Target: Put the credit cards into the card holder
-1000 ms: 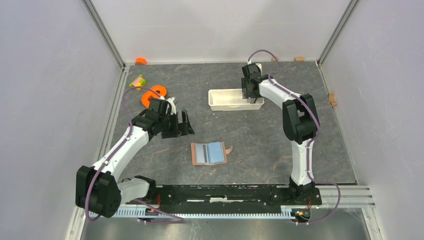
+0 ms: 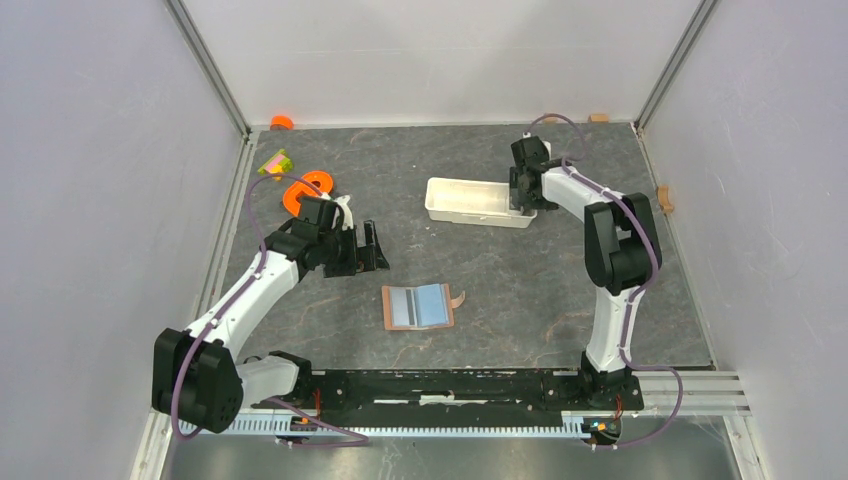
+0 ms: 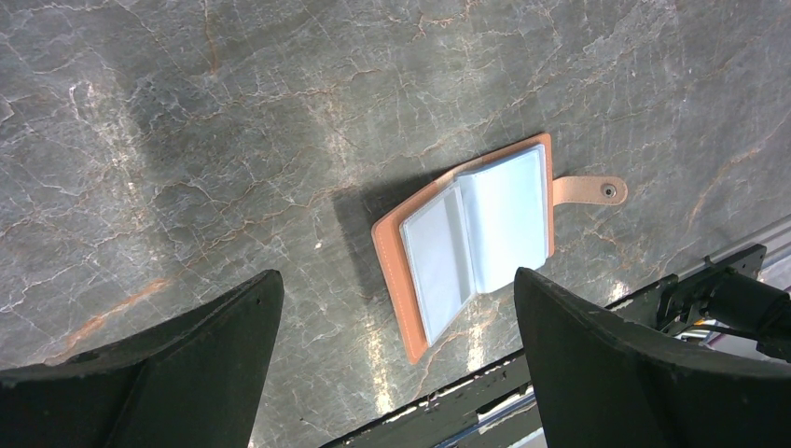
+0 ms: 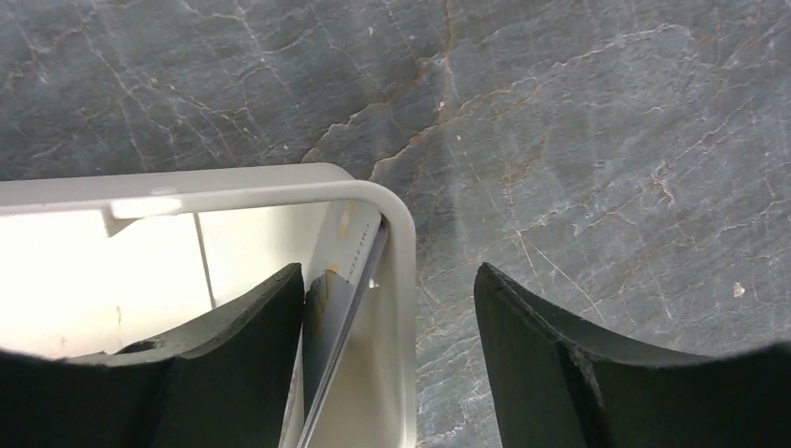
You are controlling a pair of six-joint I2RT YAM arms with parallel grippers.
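An opened card holder (image 2: 418,306) with a tan cover and pale sleeves lies on the front middle of the table; the left wrist view shows it (image 3: 434,261) with its strap to the right. Above and left of it, my left gripper stands open and empty. At the back right is a white tray (image 2: 460,205). My right gripper is part open over the tray's right end, where cards (image 4: 338,280) lean against the inner wall; one finger is inside the rim, the other outside. Whether it touches the cards is unclear.
An orange ring-like object (image 2: 298,190), a green and pink toy (image 2: 275,163) and an orange piece (image 2: 281,122) sit at the back left. The grey table (image 2: 510,300) is clear between tray and front edge except for the card holder.
My right arm has moved to the right at the tray, and the tray has shifted slightly right with it. The left arm has not moved.
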